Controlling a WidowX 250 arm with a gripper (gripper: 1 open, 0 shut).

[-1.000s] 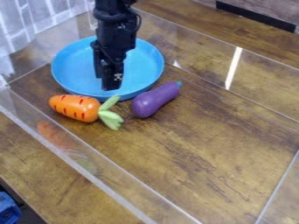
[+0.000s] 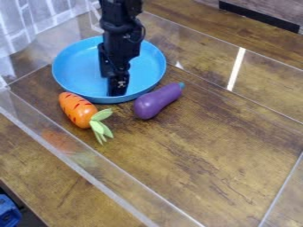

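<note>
My black gripper reaches down from the top centre into a blue bowl, its fingertips low over the bowl's floor; it looks open, and I see nothing clearly between its fingers. An orange toy carrot with pale green leaves lies just in front of the bowl at the left, leaves toward the lower right. A purple toy eggplant lies beside the bowl's front right.
The wooden floor is clear to the right and front, inside clear plastic walls. A blue object sits at the lower left corner.
Since a second ago the carrot has turned, its leaves swinging down toward the front. My gripper has shifted slightly within the bowl.
</note>
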